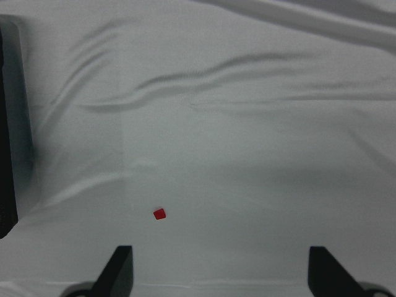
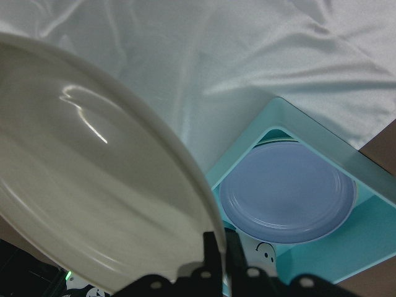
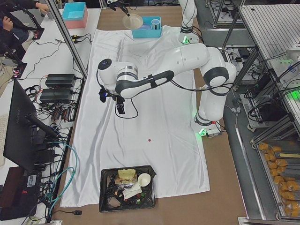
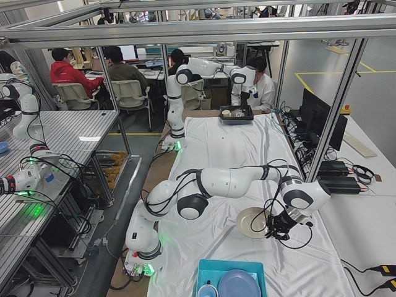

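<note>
My right gripper is shut on the rim of a cream plate (image 2: 105, 167), which hangs tilted beside a teal bin (image 2: 334, 253) holding a lilac plate (image 2: 288, 189) and a cup (image 2: 257, 250); the plate also shows in the camera right view (image 4: 247, 223). My left gripper stands open over the white cloth, nothing between its fingers; a small red square (image 1: 159, 213) lies on the cloth in the left wrist view.
A black tray (image 3: 104, 187) of mixed items sits at the far end of the cloth. Monitor, cables and metal posts line one side. The middle of the cloth (image 3: 136, 150) is mostly clear.
</note>
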